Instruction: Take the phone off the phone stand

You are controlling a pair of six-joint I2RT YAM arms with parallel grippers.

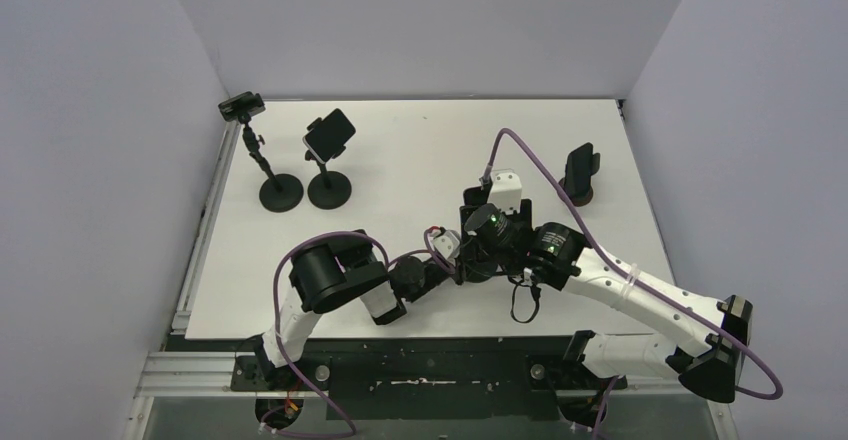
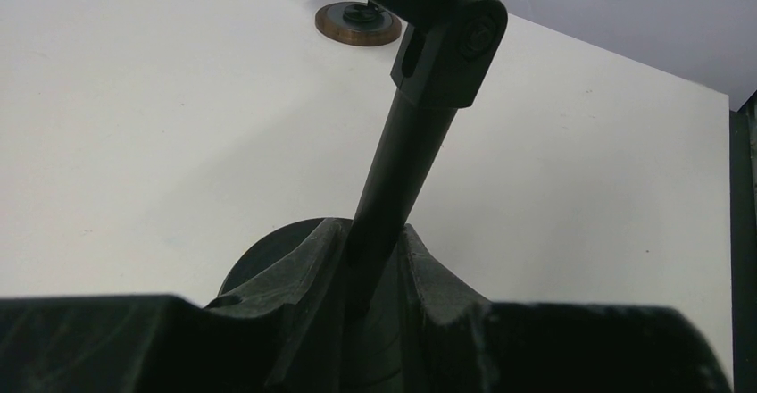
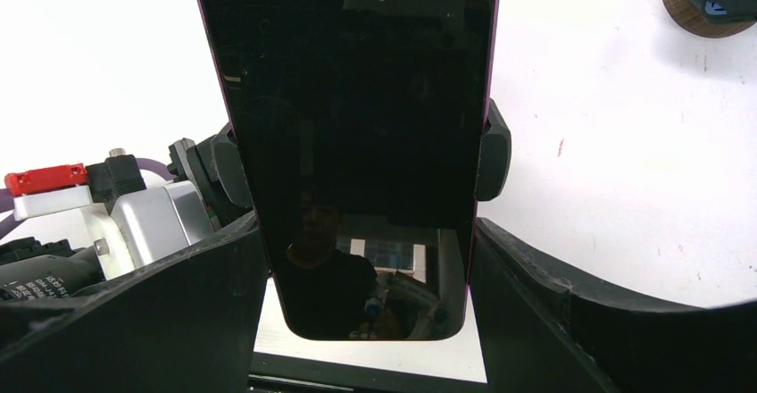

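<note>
A dark phone [image 3: 366, 161] with purple edges fills the middle of the right wrist view. Its side edges sit between the two black clamp arms of the stand, one clamp arm [image 3: 494, 154] showing at the right edge. My right gripper is shut on the phone's lower part, one finger at each side. In the left wrist view the stand's black pole [image 2: 402, 165] rises at a slant from its round base [image 2: 268, 255]. My left gripper is shut around that pole, low down. From above, the arms hide most of this stand and phone.
Two black stands, a camera-like one [image 1: 281, 192] and one with a phone [image 1: 330, 135], occupy the far left. Another holder with a phone [image 1: 579, 172] stands at the right. The back middle of the white table [image 1: 430, 150] is clear.
</note>
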